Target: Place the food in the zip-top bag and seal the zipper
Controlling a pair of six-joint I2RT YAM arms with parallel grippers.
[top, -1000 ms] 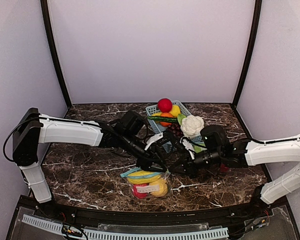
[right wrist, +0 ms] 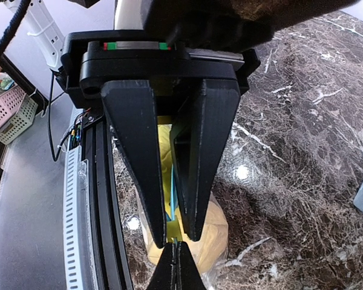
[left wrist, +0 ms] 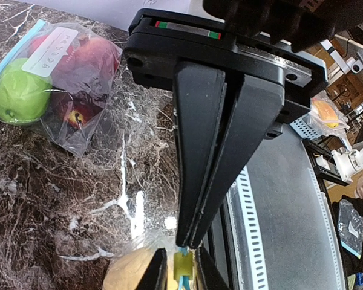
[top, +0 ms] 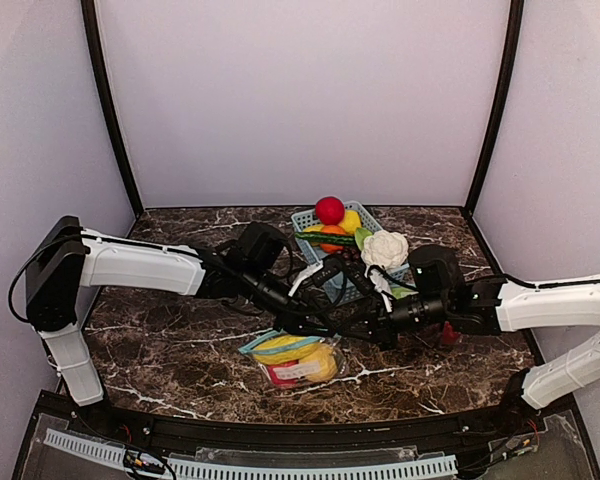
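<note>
A clear zip bag holds yellow and red food at the front middle, its blue zipper edge with a yellow slider standing up between the two grippers. My left gripper is at that zipper, its fingers close together around the blue strip; how far they are open is hard to tell. My right gripper is shut at the same slider end, with the blue strip at its fingertips; whether it grips it is unclear. The fingertips of the two grippers nearly meet.
A grey basket of fruit and vegetables stands at the back middle. Another bag with apples lies on the marble table to the right. The table's left part is clear.
The right gripper has risen slightly and the bag's zipper end is lifted toward the meeting fingertips. The bag has shifted slightly.
</note>
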